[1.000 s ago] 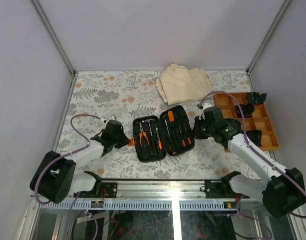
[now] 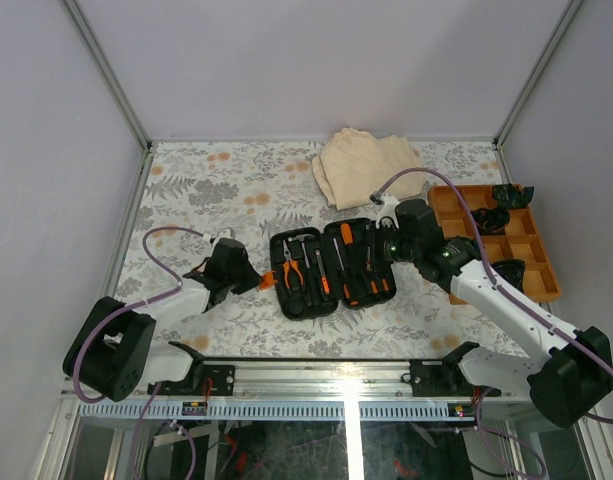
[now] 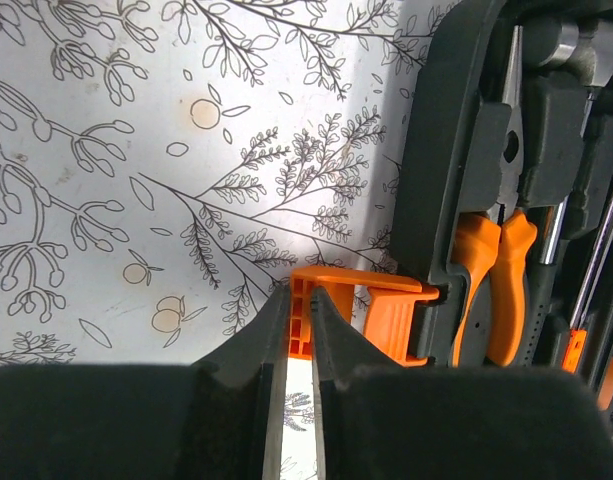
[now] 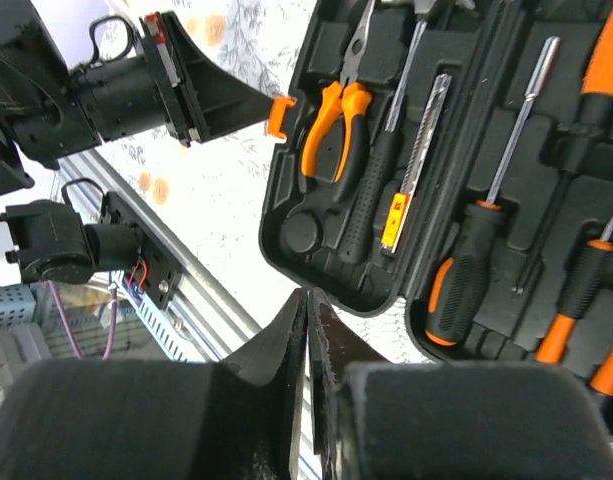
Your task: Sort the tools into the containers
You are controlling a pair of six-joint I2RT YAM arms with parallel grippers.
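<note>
A black tool case (image 2: 319,292) lies spread open in the middle of the table, holding tools. Pliers (image 3: 494,262) with orange handles are in its left half, beside a cutter knife (image 4: 416,165). The right half carries a screwdriver (image 4: 468,262) and other tools. An orange latch (image 3: 391,318) sticks out from the left side. My left gripper is shut, its tips over the latch's outer end; whether they pinch it is unclear. My right gripper (image 2: 379,240) is shut at the case's right edge, with nothing visible between its fingers.
An orange divided tray (image 2: 536,250) with black bags (image 2: 491,220) stands at the right. A folded beige cloth (image 2: 366,165) lies at the back. The patterned table is bare at the left and front.
The case has shifted slightly right. My right gripper has moved left to the case's edge. The left arm has hardly moved.
</note>
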